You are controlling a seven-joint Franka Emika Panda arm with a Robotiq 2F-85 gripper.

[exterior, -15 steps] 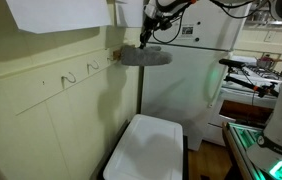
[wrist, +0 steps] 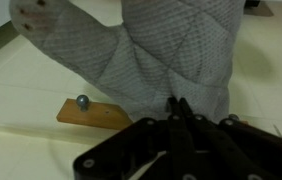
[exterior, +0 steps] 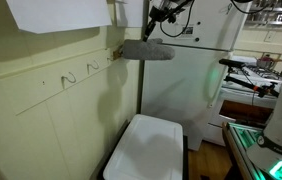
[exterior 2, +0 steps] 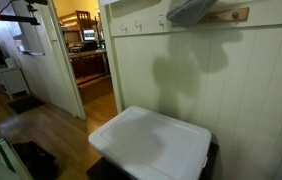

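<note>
A grey quilted cloth item, seemingly an oven mitt (wrist: 176,50), fills the upper middle of the wrist view. My gripper is shut at its lower edge, with the fabric pinched at the fingertips. In exterior view 1 the mitt (exterior: 148,50) hangs in the air near the wall, below the gripper (exterior: 153,34). Exterior view 2 shows only part of the mitt (exterior 2: 189,12) at the top edge, in front of the wall rail. How much fabric lies between the fingers is hidden.
Behind the mitt, a wooden block (wrist: 96,112) with a silver knob (wrist: 82,102) is fixed to the rail. Wire hooks (exterior: 93,66) line the cream wall. Below lies a white lid (exterior 2: 151,142); a white fridge (exterior: 186,75) stands beyond.
My arm and gripper have shifted slightly to the right in exterior view 1. The mitt has moved a little with them, its lower edge a bit higher.
</note>
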